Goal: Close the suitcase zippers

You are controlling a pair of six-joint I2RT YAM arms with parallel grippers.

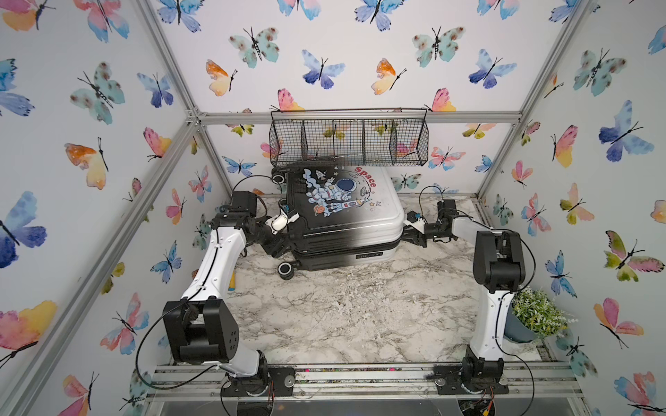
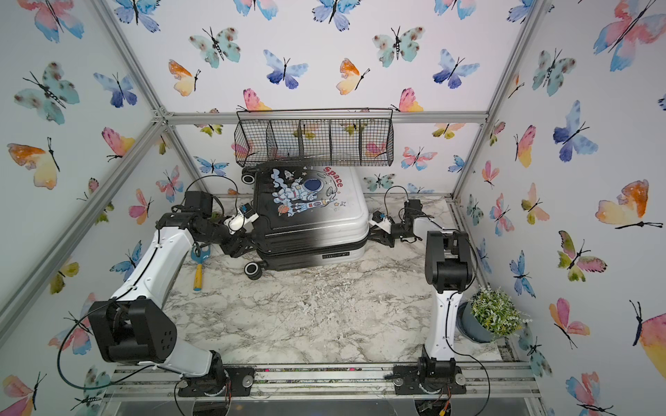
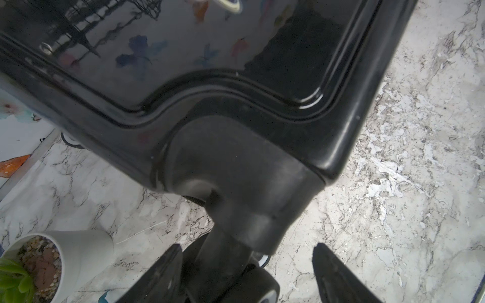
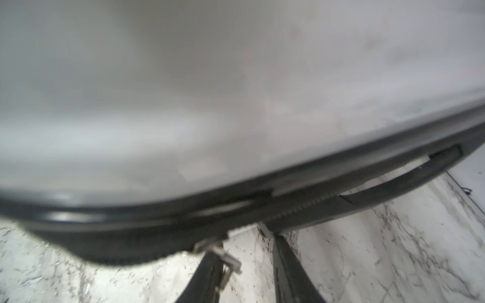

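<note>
The suitcase [image 1: 340,208], black fading to white with an astronaut print, lies flat at the back of the table. At its right side a metal zipper pull [image 4: 224,260] hangs from the zipper track [image 4: 126,247]. My right gripper is partly open there; the pull overlaps its left finger, and nothing clearly spans the gap. At the suitcase's front left corner, my left gripper stands open, its fingers on either side of the black wheel mount [image 3: 222,257]. Whether they touch it I cannot tell. The zipper's far side is hidden.
Behind the suitcase hangs a wire basket [image 1: 350,142]. A potted plant [image 2: 492,312] sits at the right front, and a yellow-handled tool [image 2: 198,277] lies at left. A white pot [image 3: 86,257] shows in the left wrist view. The table's front middle is clear.
</note>
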